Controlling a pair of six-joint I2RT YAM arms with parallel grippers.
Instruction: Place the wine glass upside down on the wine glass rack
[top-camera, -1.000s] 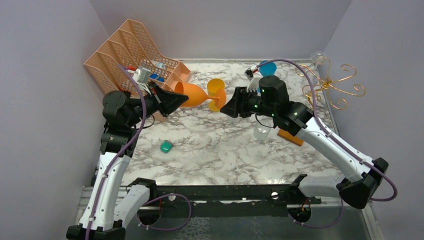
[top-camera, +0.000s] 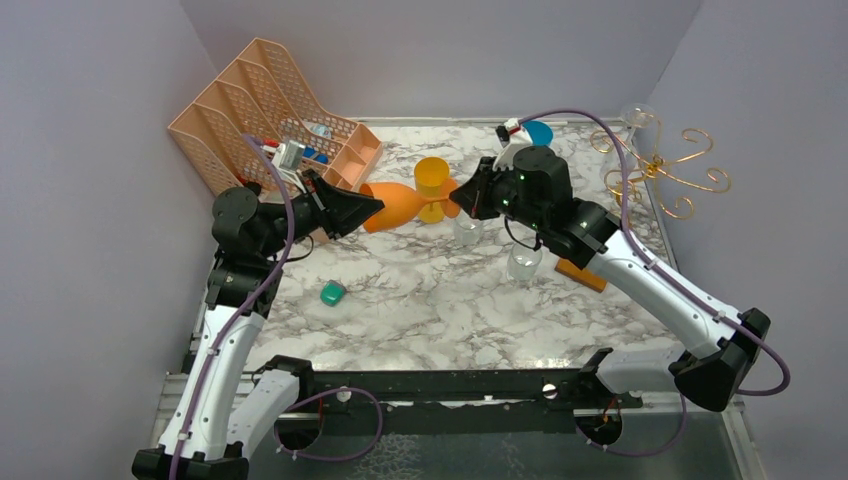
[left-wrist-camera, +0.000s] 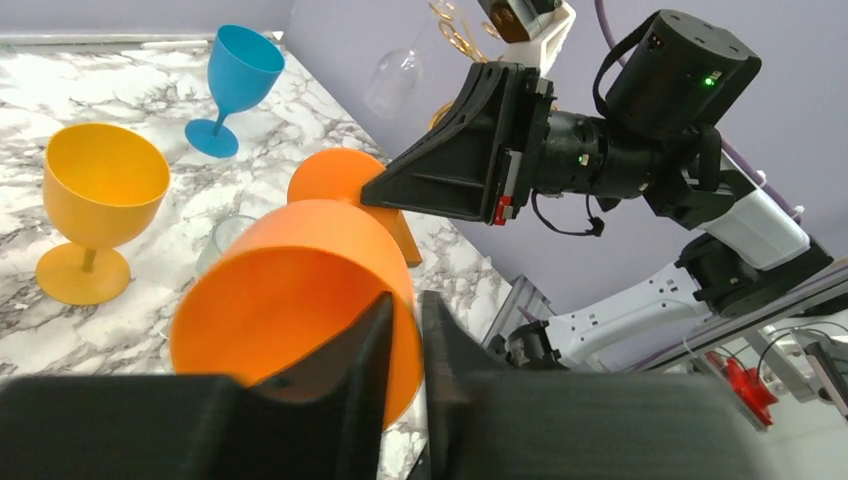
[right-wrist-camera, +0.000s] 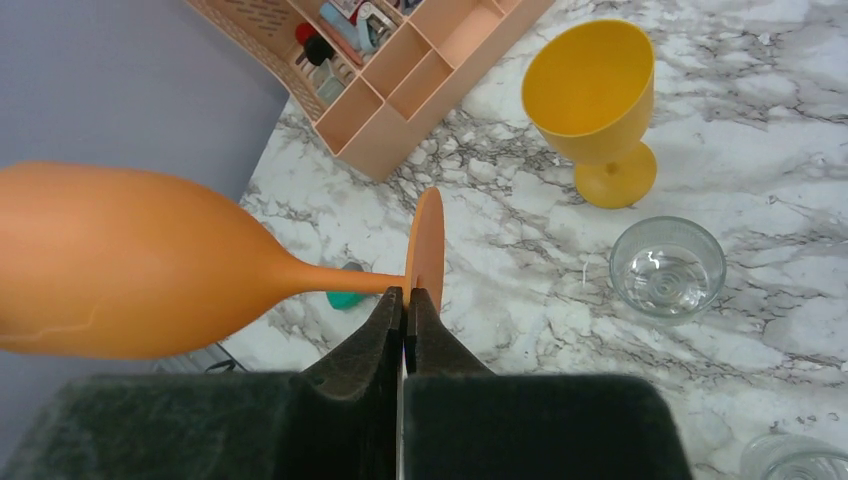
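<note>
An orange wine glass (top-camera: 395, 206) is held sideways in the air between the two arms. My right gripper is shut on its round foot (right-wrist-camera: 428, 240). In the left wrist view the bowl's mouth (left-wrist-camera: 290, 310) faces the camera, its rim passing between the fingers of my left gripper. Those fingers stand slightly apart, with a narrow gap around the rim, and look blurred. At the right of the top view is the gold rack (top-camera: 655, 165) with curled arms, on a wooden base (top-camera: 582, 274).
A yellow goblet (right-wrist-camera: 592, 95) and a clear tumbler (right-wrist-camera: 667, 268) stand below the held glass. A blue goblet (left-wrist-camera: 240, 75) is farther back. One clear glass (top-camera: 637, 115) hangs at the rack. A peach organiser (top-camera: 270, 110) fills the back left; the front counter is mostly clear.
My right gripper has moved onto the glass's foot and shut on it. The glass has shifted slightly right and down.
</note>
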